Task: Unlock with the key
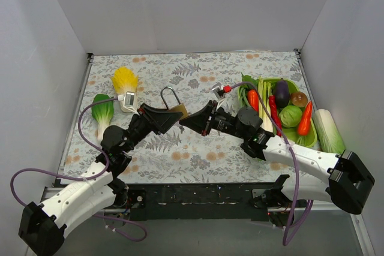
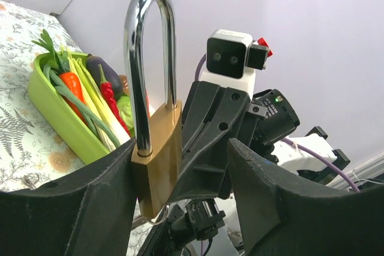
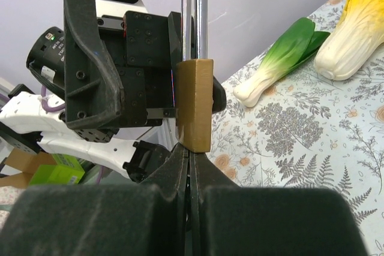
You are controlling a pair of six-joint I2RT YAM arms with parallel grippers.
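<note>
A brass padlock (image 1: 180,110) with a tall closed-looking silver shackle (image 2: 150,58) is up between my two grippers. In the left wrist view, my left gripper is open around the lock body, which lies near its left finger, with a clear gap to the right finger. My right gripper is shut, its tips directly beneath the padlock (image 3: 195,106) in the right wrist view. A thin metal ring (image 2: 161,215) shows by the lock's lower end. The lock's key cannot be made out; the lock and fingertips hide that spot.
A green basket (image 1: 307,139) of vegetables stands at the right, with a long pale cabbage (image 1: 329,131) beside it. Bok choy (image 1: 103,112) and a yellow-topped cabbage (image 1: 125,81) lie at the left. The patterned table (image 1: 198,67) is bare behind the grippers.
</note>
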